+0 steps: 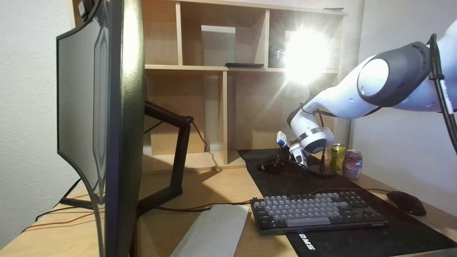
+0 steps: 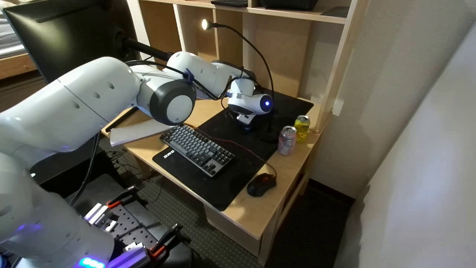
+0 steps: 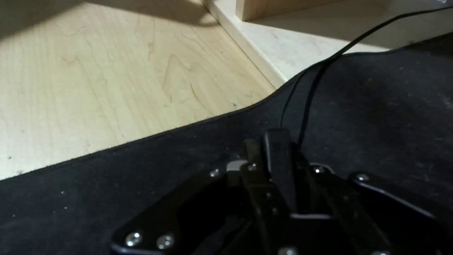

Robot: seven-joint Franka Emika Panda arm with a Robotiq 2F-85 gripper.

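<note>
In the wrist view my gripper is shut on a small dark block (image 3: pixel 279 146), held upright between its fingers just over the black desk mat (image 3: pixel 106 182). A thin black cable (image 3: pixel 312 91) leads away from behind the block; whether it joins the block cannot be made out. Exterior view 1 has the gripper (image 1: pixel 265 166) low over the mat's back part, dark against dark. The desk lamp (image 2: pixel 206 24) is lit, and its bent neck rises behind the wrist in exterior view 2.
A yellow can (image 2: pixel 302 127) and a pinkish can (image 2: pixel 286 140) stand right of the lamp. The keyboard (image 2: pixel 197 149) and mouse (image 2: pixel 261 184) lie nearer the front. At left in exterior view 1 are the monitor (image 1: pixel 124 128) and its stand (image 1: pixel 180 158). Bare wood lies beyond the mat's edge.
</note>
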